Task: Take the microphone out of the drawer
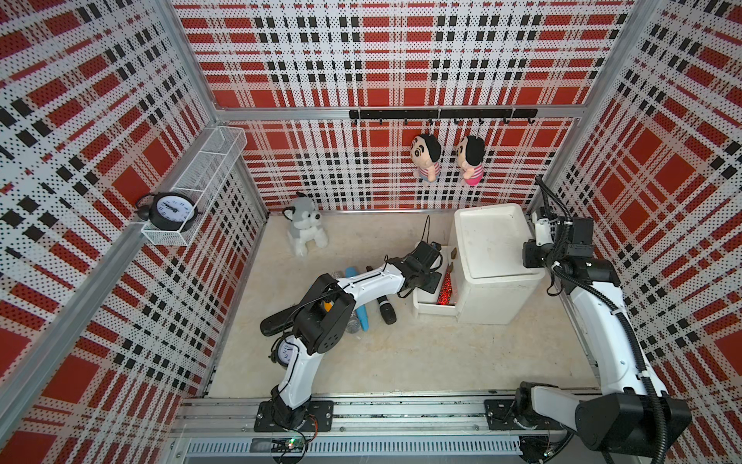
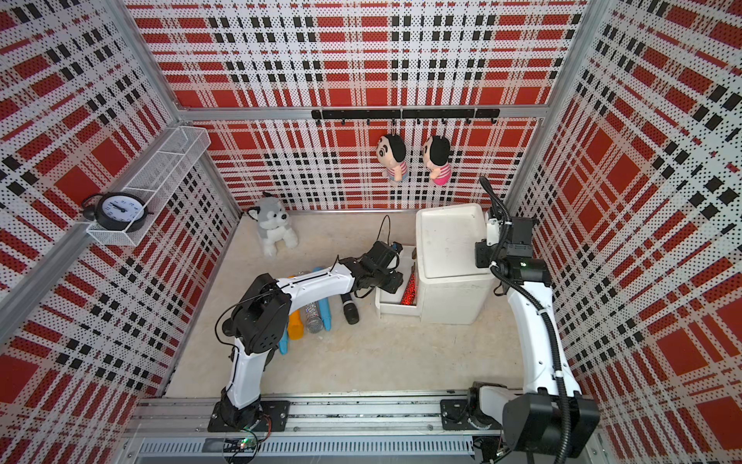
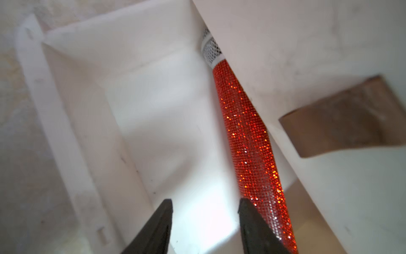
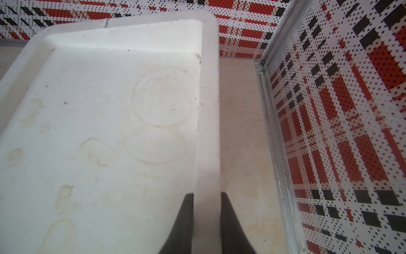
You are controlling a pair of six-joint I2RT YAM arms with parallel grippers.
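The microphone, with a glittering red handle and a silver band at one end, lies in the pulled-out white drawer, along the cabinet side. Part of it is hidden by the cabinet front. Above the drawer, my left gripper is open with its fingers apart and nothing held between them; in the left wrist view its right finger overlaps the microphone's edge, and contact cannot be judged. My right gripper is shut on the right rim of the white cabinet.
A black microphone, blue items and others lie under and beside the left arm. A grey plush dog sits at the back left. The front middle of the table is clear.
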